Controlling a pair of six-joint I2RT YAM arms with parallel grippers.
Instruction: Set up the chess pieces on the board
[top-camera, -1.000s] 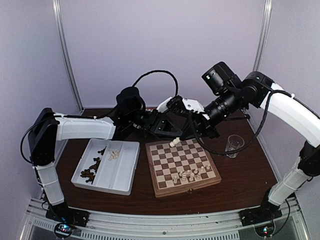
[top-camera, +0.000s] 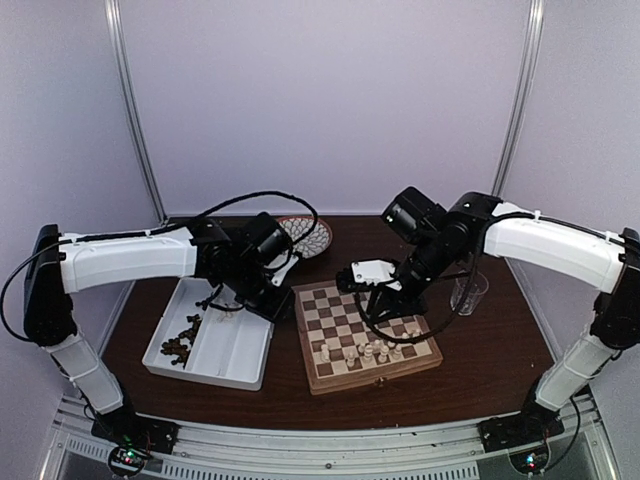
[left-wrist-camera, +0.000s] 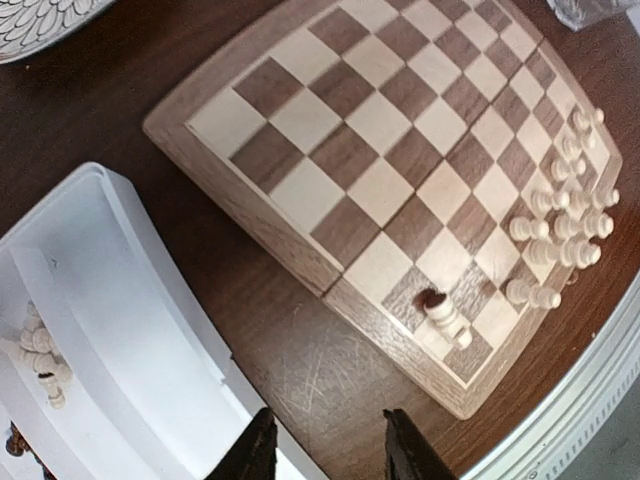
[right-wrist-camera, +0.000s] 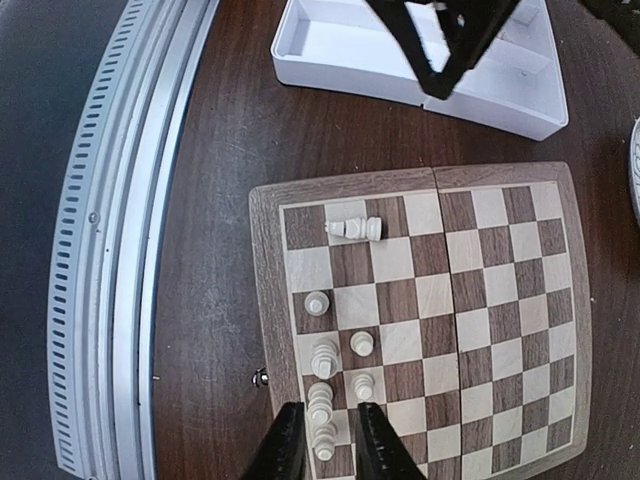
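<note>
The chessboard has several white pieces along its near side, most of them upright. One white piece lies on its side near the board's front-left corner; its dark base end shows in the left wrist view. Over the right edge of the white tray, my left gripper is open and empty. Several loose white pieces lie in the tray, with dark pieces in the compartment left of them. My right gripper hangs above the board, its fingers apart, holding nothing.
A patterned bowl stands behind the tray, partly hidden by the left arm. A clear glass is right of the board. Bare table shows between tray and board.
Earlier both grippers met above the board around a white piece. They have separated; the left is now beside the tray. The piece near the front-left corner was not there a second ago.
</note>
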